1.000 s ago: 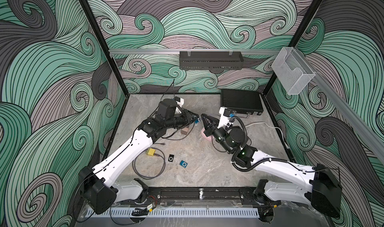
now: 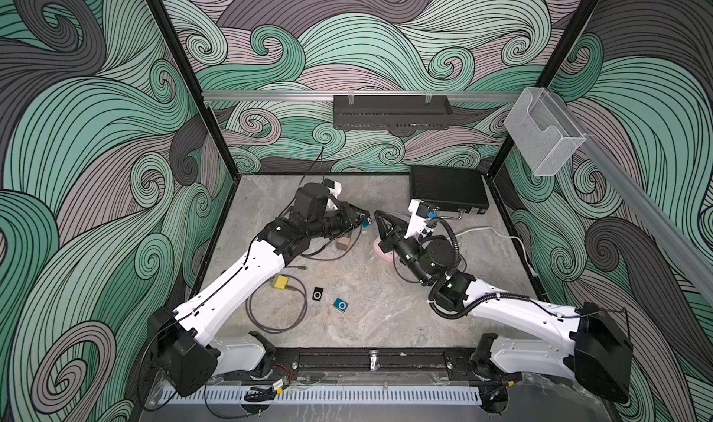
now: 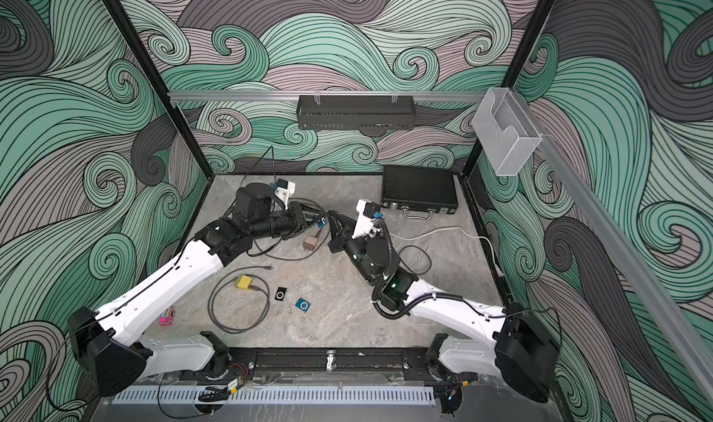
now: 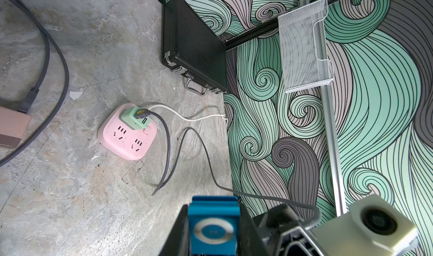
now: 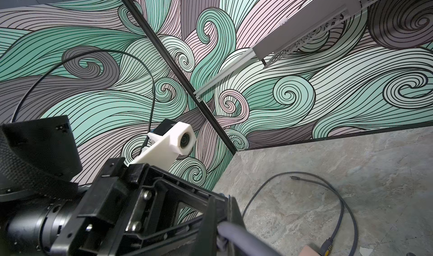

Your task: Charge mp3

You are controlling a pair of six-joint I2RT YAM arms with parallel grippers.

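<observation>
My left gripper is shut on a blue mp3 player, raised at mid-table. Facing it from close by, my right gripper is shut on a grey cable; the cable's tip is hidden among the fingers. In the left wrist view a grey cable runs from a green charger on a pink power strip up toward the right gripper. Another blue player and a black one lie on the front of the table.
A yellow block with a coiled cable is at front left; a pinkish block with cable lies behind. A black case stands at back right. A mesh holder hangs on the right rail. The front middle has bare table.
Both arms are almost still over the last second, with at most a very slight shift of the right arm.
</observation>
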